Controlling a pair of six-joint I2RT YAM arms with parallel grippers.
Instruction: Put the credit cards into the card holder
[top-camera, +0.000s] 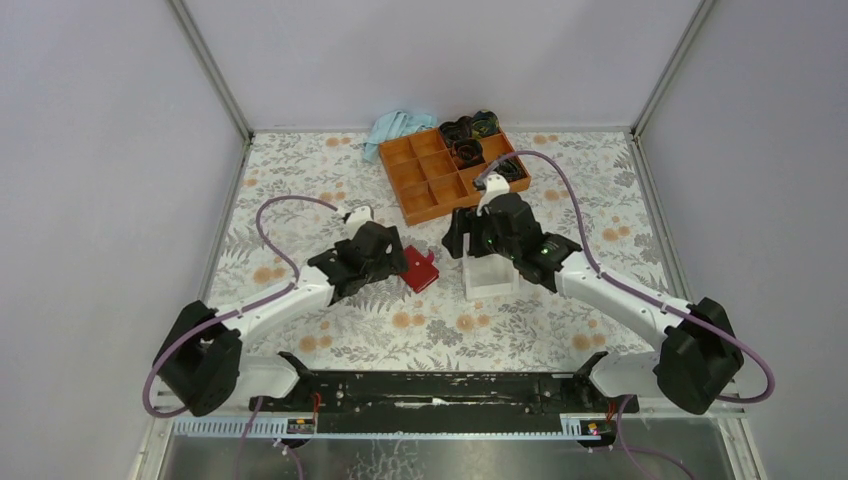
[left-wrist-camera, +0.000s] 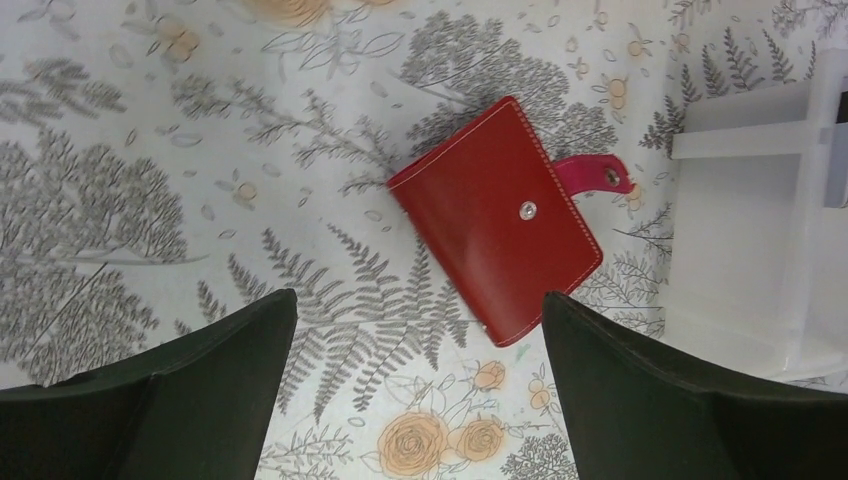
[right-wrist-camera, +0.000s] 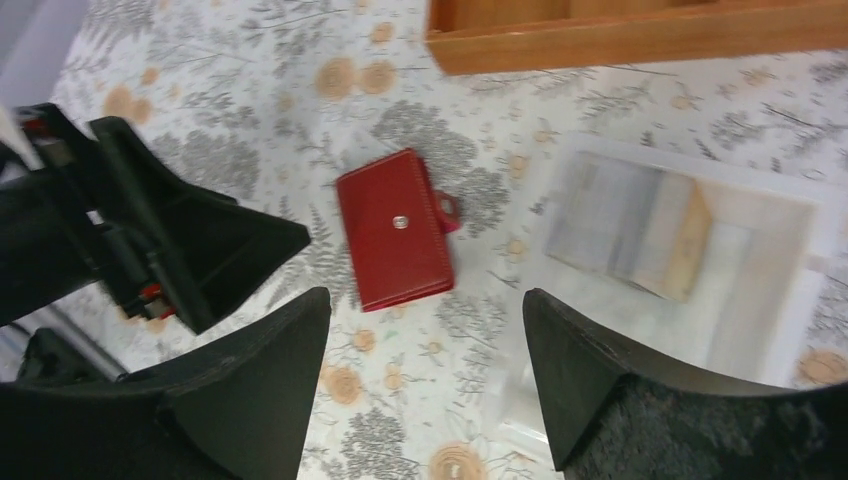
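The red card holder (top-camera: 417, 270), with a snap strap to its right, lies flat on the floral mat between the grippers. My left gripper (top-camera: 388, 245) hangs open above and just left of it; in the left wrist view the holder (left-wrist-camera: 495, 220) shows between and beyond the fingertips. My right gripper (top-camera: 463, 232) is over the upper-left part of a clear plastic container (top-camera: 490, 287), its fingers apart and empty. In the right wrist view, thin flat items (right-wrist-camera: 630, 220), likely cards, lie in that container; their detail is blurred.
An orange divided tray (top-camera: 430, 205) with dark coiled items stands at the back, a light blue cloth (top-camera: 395, 127) beside it. The mat's left, right and front areas are clear.
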